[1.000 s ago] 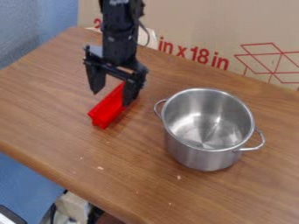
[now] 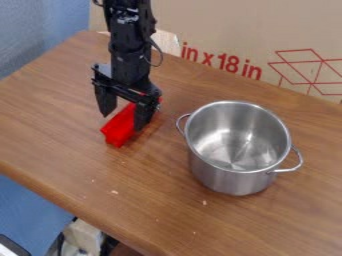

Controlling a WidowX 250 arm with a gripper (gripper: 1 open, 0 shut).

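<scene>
My black gripper (image 2: 126,100) hangs from the top of the view with its fingers open, low over a red block (image 2: 119,128) lying on the wooden table (image 2: 134,200). The fingertips reach down at the block's upper part and partly hide it; whether they touch it, I cannot tell. To the right stands a steel pot (image 2: 235,160) with two handles, apparently empty.
A cardboard box (image 2: 254,45) with printed lettering stands behind the table. A blue surface shows beyond the table's left edge. The table's front and left parts are clear.
My gripper has moved lower and a little toward the front over the red block. The block and pot look unmoved.
</scene>
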